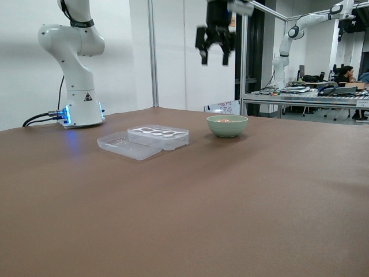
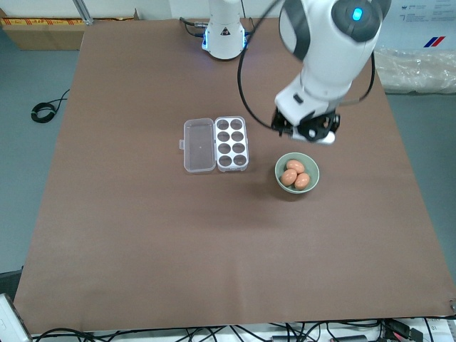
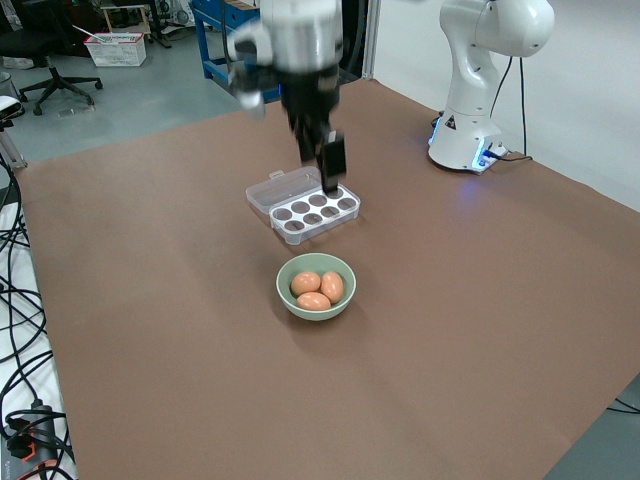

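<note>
My gripper [image 1: 215,55] is raised above the table, over the area near a green bowl [image 2: 297,187]; its two black fingers stand apart with nothing seen between them in the top view. The bowl holds three brown eggs [image 3: 306,283]. Beside it lies a clear plastic egg box [image 2: 231,144] with its lid [image 2: 199,146] folded open flat and its round cups showing empty.
The brown tabletop [image 2: 178,249] is mostly clear around the bowl and box. The white robot base [image 2: 223,35] stands at the back edge. Cables run along the table's front edge in the left view.
</note>
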